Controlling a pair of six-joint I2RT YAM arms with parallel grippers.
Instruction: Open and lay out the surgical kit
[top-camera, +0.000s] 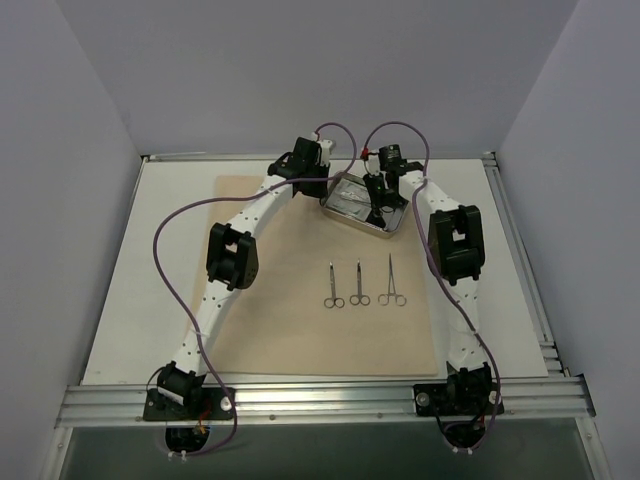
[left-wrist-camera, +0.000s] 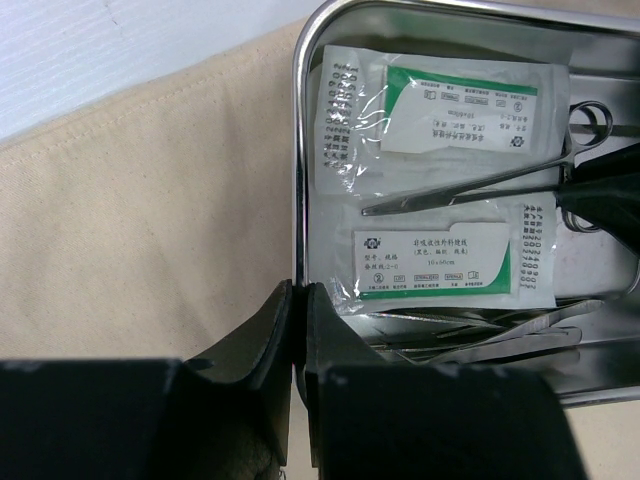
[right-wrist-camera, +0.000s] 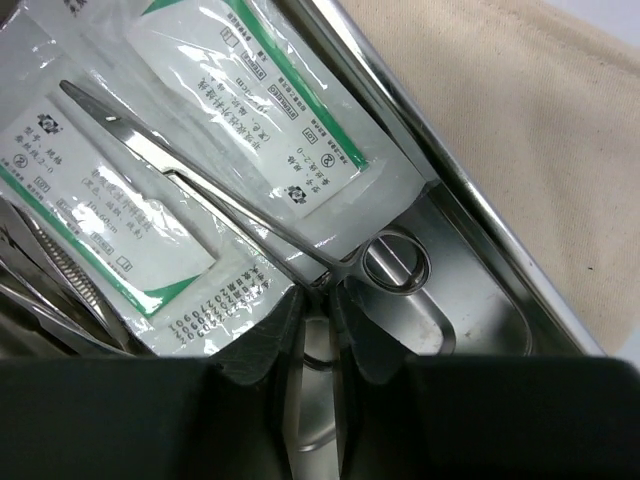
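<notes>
The steel tray sits on a beige cloth. My left gripper is shut on the tray's left rim. Inside lie two suture packets with green labels, a ringed steel instrument across them and more metal instruments along one side. My right gripper is down in the tray with its fingertips at the ringed instrument's shanks, near the rings; whether they are closed on it is unclear. In the top view, three ringed instruments lie in a row on the cloth below the tray.
The cloth's left and lower parts are otherwise clear. Bare white table shows on either side of it. Grey walls stand at the back and sides, and both arms reach in from the front edge.
</notes>
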